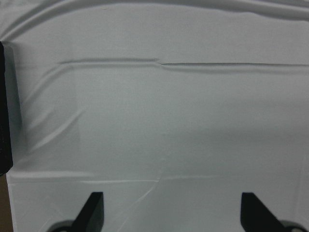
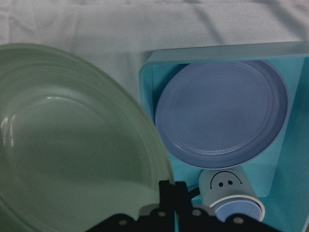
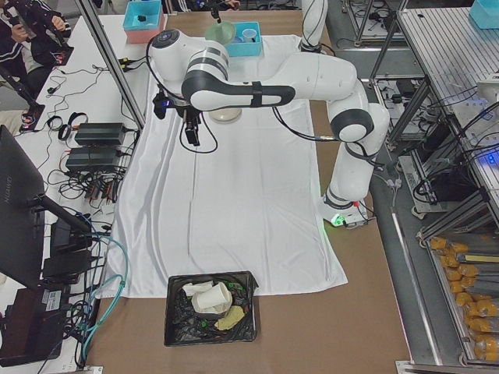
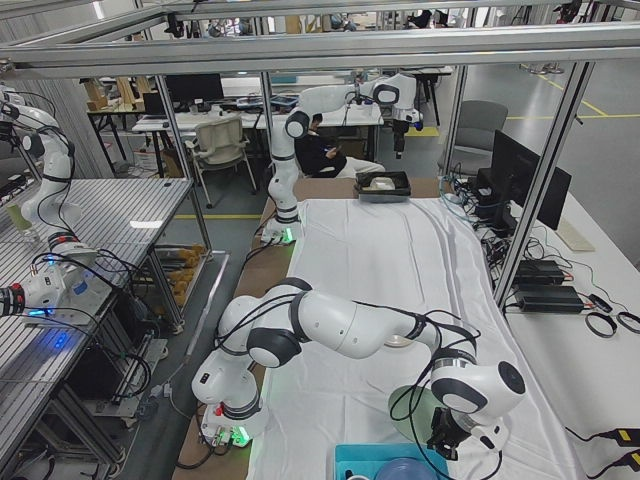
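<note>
My right gripper is shut on the rim of a green plate (image 2: 72, 145), which fills the left of the right wrist view beside a light blue bin (image 2: 275, 169). A purple plate (image 2: 219, 111) lies in the bin above a smiley mug (image 2: 224, 183). My left gripper is open with nothing between its fingers, over the white cloth (image 1: 183, 106). In the camera left view a pale round dish (image 3: 226, 115) shows on the cloth, partly behind the left arm.
A black bin (image 3: 179, 327) with cups and scraps stands at the far end of the cloth. A monitor (image 3: 19, 202) and cabled boxes line one side, metal frame posts the edges. The middle of the cloth is clear.
</note>
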